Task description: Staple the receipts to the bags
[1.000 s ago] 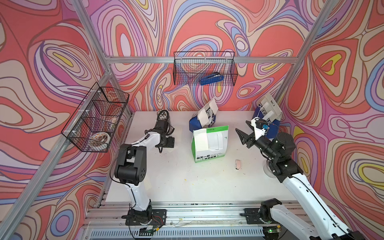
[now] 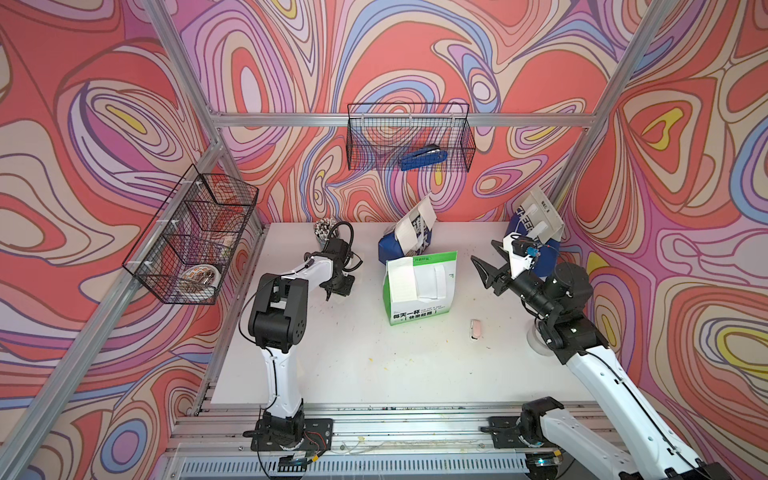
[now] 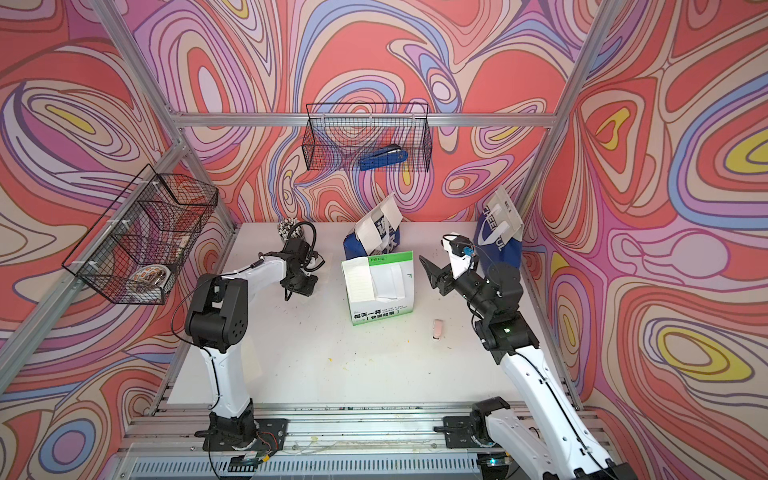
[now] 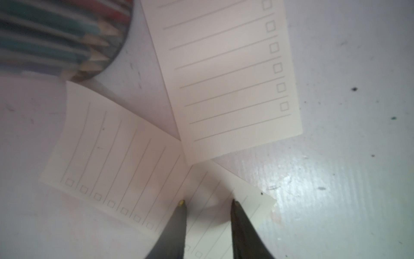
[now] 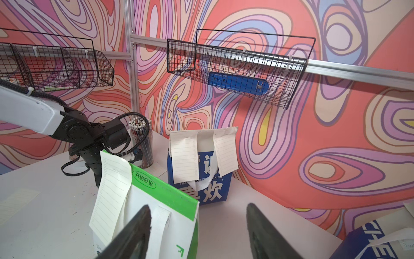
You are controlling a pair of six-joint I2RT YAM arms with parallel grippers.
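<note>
In the left wrist view my left gripper is over a lined receipt (image 4: 125,155), its fingertips apart with paper beneath; a second receipt (image 4: 228,77) overlaps it. My right gripper is open in the air, right of the green-topped bag (image 2: 420,304). That bag has paper strips on its flap. A blue bag (image 5: 207,194) with two paper strips stands behind it, and another blue bag (image 2: 544,256) at the right. A blue stapler (image 2: 422,160) lies in the back wire basket.
A cup of pencils (image 5: 146,153) stands at the back left. A divided wire basket (image 2: 184,256) hangs on the left. A small pink object (image 2: 476,328) lies on the table, whose front middle is mostly clear.
My left arm has moved a little to the right over the receipts. The right arm and the bags look nearly unchanged.
</note>
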